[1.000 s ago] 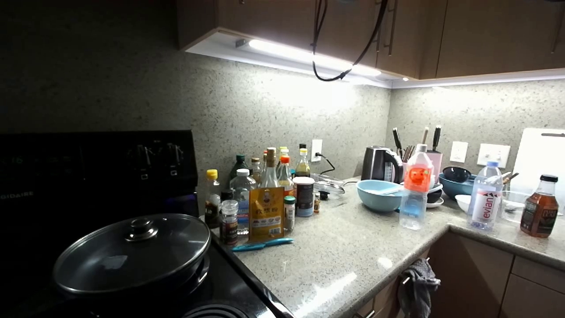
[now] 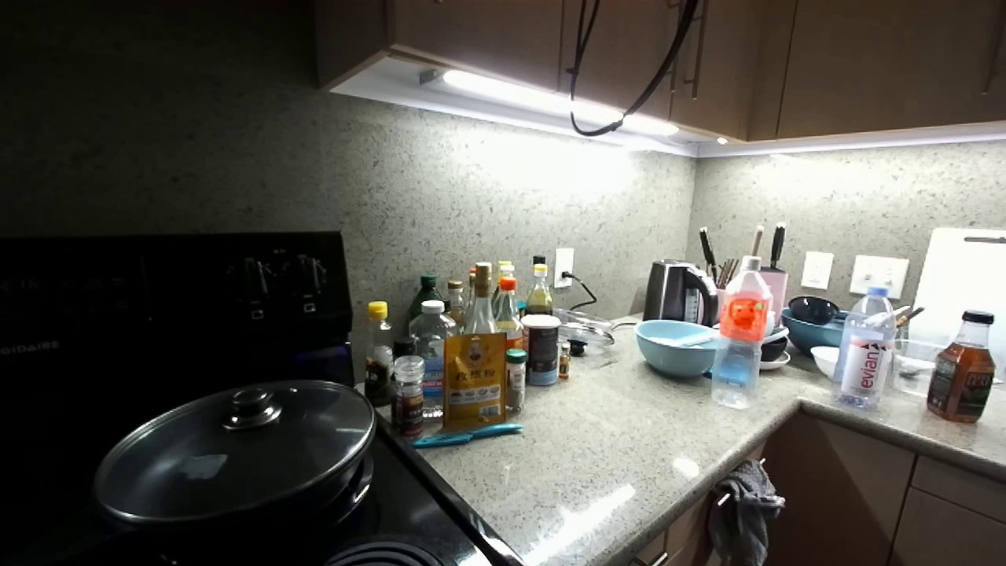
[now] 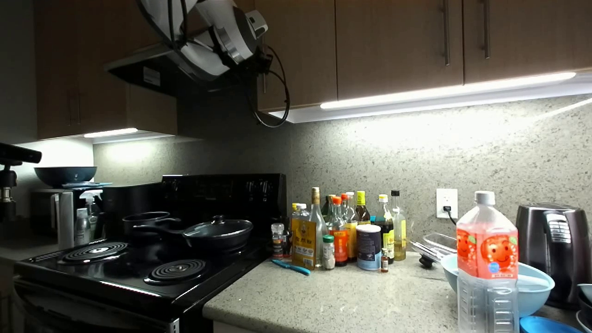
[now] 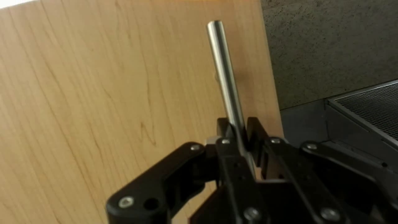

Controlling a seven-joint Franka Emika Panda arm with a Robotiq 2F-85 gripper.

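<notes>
In the wrist view my gripper is shut on a slim metal bar handle, one finger on either side of it. The handle's free end sticks out beyond the fingertips, and its other end is hidden among the gripper parts. Behind it spreads a light wood cabinet door, its edge running down right of the handle. From exterior view 2, the white arm reaches up to the upper cabinets beside the range hood; the fingers are too dark to make out there.
Loose black cables hang below the upper cabinets. On the counter stand several bottles and jars, with a blue bowl and kettle farther along. A lidded pan sits on the stove. The range hood is close to the arm.
The hanging cable loop has shifted slightly right and up in exterior view 1. Objects on the counter and stove have stayed where they were.
</notes>
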